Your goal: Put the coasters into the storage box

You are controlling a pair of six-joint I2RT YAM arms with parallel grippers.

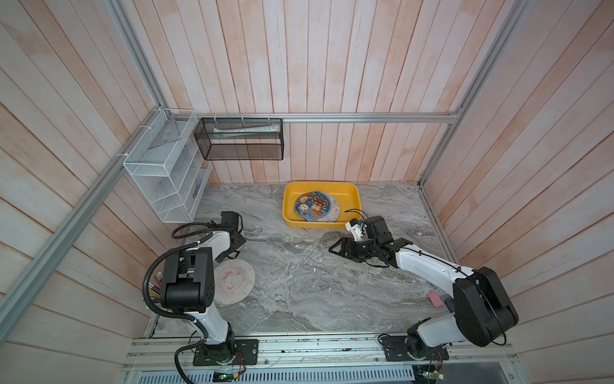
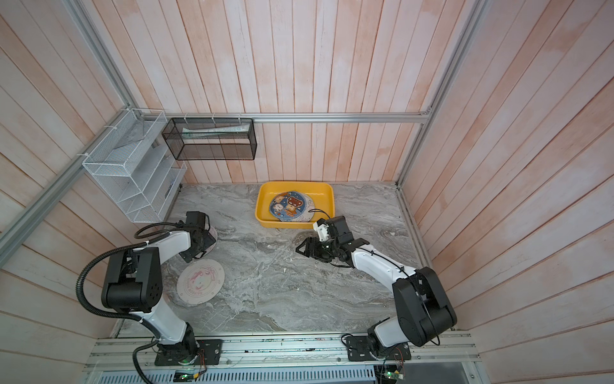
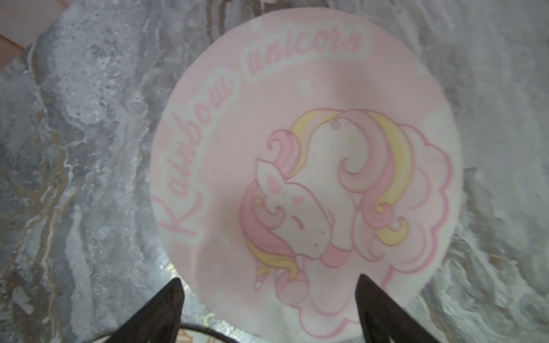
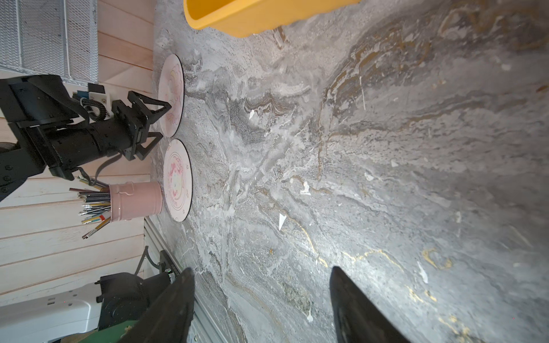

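Observation:
A pink round coaster with a sleeping unicorn (image 3: pixel 320 188) fills the left wrist view, flat on the table. Over it hovers my left gripper, open, its fingers spread near the coaster's lower edge with nothing between them. A second pale pink coaster (image 2: pixel 200 281) lies just nearer the front, clear of the arm. In the yellow storage box (image 1: pixel 291 220) at the back rest a blue cartoon coaster (image 1: pixel 312 205) and a paler one (image 1: pixel 334 210) partly under it. My right gripper stands open and empty above bare table in front of the box.
A pink pen cup (image 4: pixel 136 201) stands at the left edge near the coasters. White wire shelves (image 1: pixel 169 172) and a black wire basket (image 1: pixel 240 150) hang at the back left. A small pink block (image 1: pixel 435 299) lies front right. The middle of the table is clear.

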